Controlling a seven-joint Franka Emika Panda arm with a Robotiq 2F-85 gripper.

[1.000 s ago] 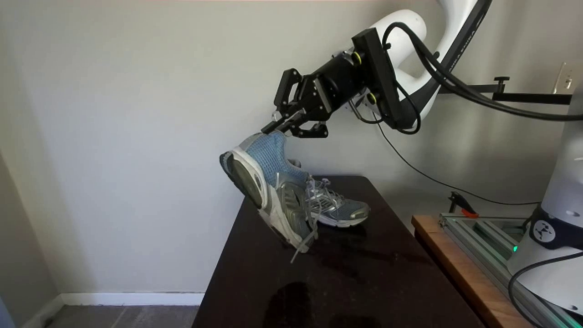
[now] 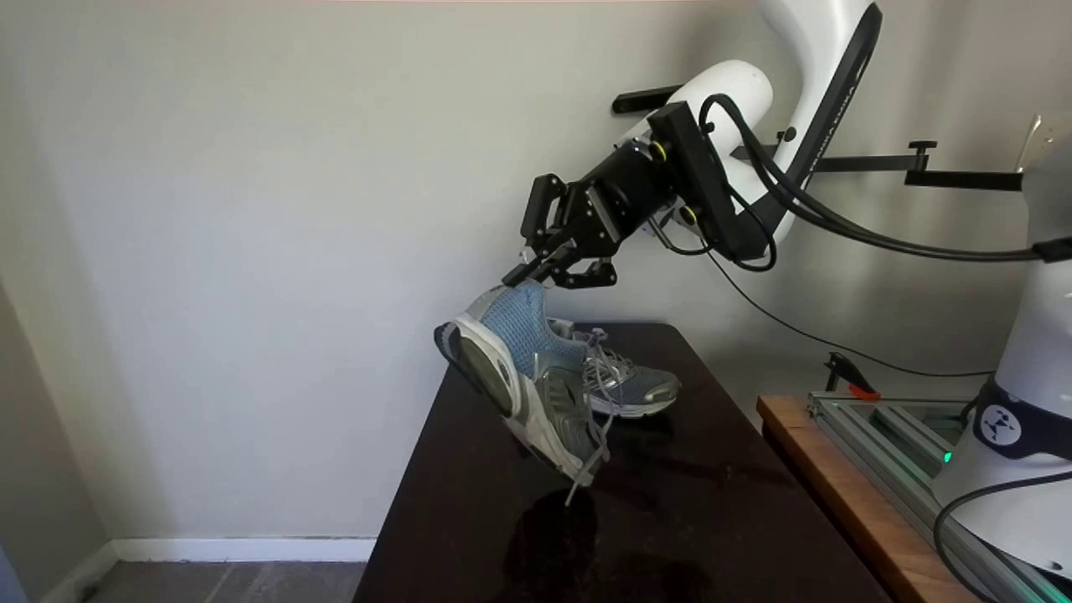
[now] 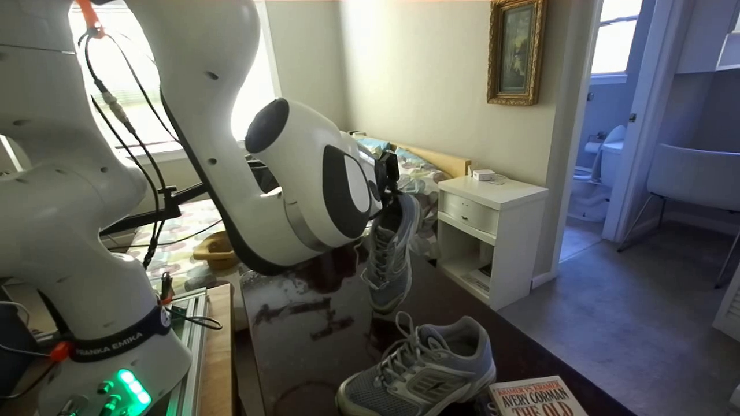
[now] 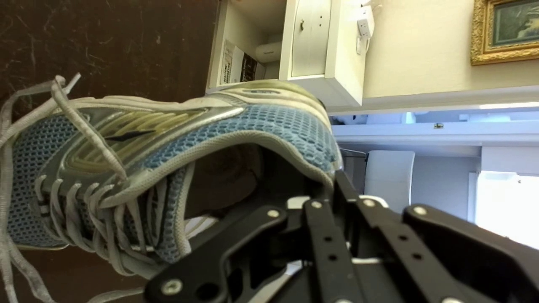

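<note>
Pinched by its heel collar, a blue and grey running shoe [image 2: 529, 332] hangs toe-down above the dark table [image 2: 693, 512]. My gripper [image 2: 512, 278] is shut on that collar; in the wrist view the fingertips [image 4: 346, 186] meet the heel rim. The shoe's opening and loose laces [image 4: 103, 144] show there too. A second, matching shoe [image 3: 433, 367] stands upright on the tabletop, apart from the hanging one in exterior view 2. In exterior view 1 the held shoe partly covers this second shoe [image 2: 633, 387].
A paperback book [image 3: 537, 398] lies beside the standing shoe at the table's edge. Past the table stands a white nightstand [image 3: 510, 197]. Bare tabletop lies beneath and in front of the held shoe.
The gripper and the held shoe have moved lower and a little to the right in exterior view 1, with the toe nearer the table. The standing shoe has stayed put.
</note>
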